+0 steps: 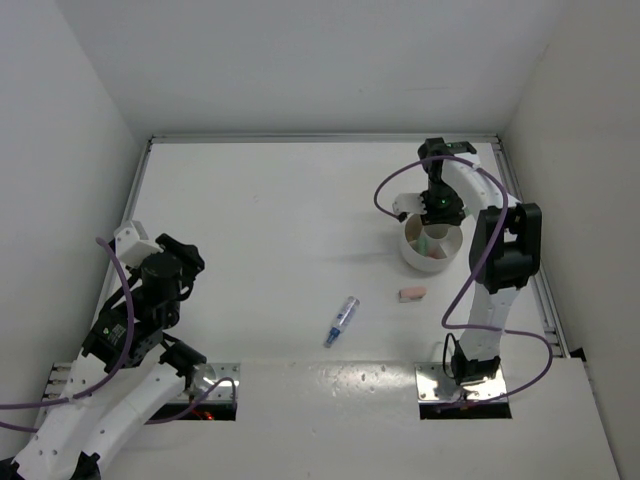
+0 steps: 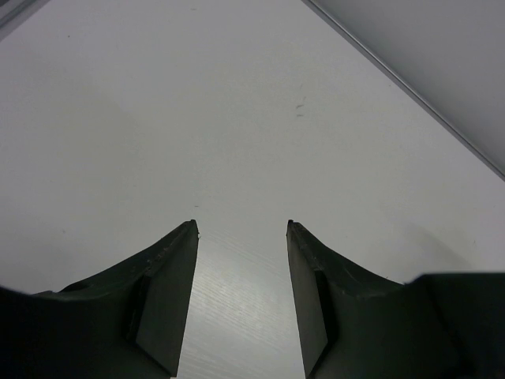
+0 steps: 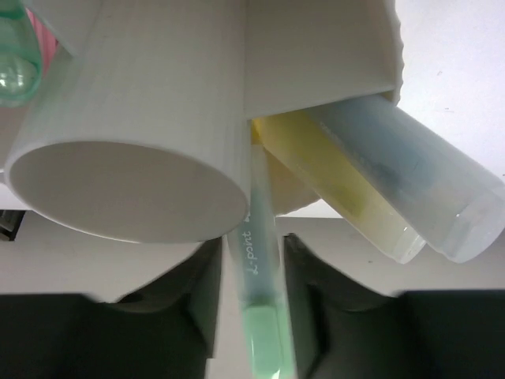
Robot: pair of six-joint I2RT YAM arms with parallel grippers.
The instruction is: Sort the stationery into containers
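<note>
The white round holder (image 1: 452, 260) with inner compartments stands at the right of the table under my right arm. In the right wrist view, a white cup-shaped compartment (image 3: 170, 95) is close up. Beside it, a clear pen with a green end (image 3: 264, 332) stands in the holder, between the fingers of my part-open right gripper; no firm grip shows. Yellow (image 3: 367, 209) and pale blue (image 3: 442, 189) pens lean out alongside. A blue-and-clear pen (image 1: 342, 321) and a pink eraser (image 1: 411, 294) lie on the table. My left gripper is open and empty at the left.
The table's left (image 1: 250, 240) is bare. Walls close in the left, back and right sides. Purple cables (image 1: 480, 270) loop around both arms.
</note>
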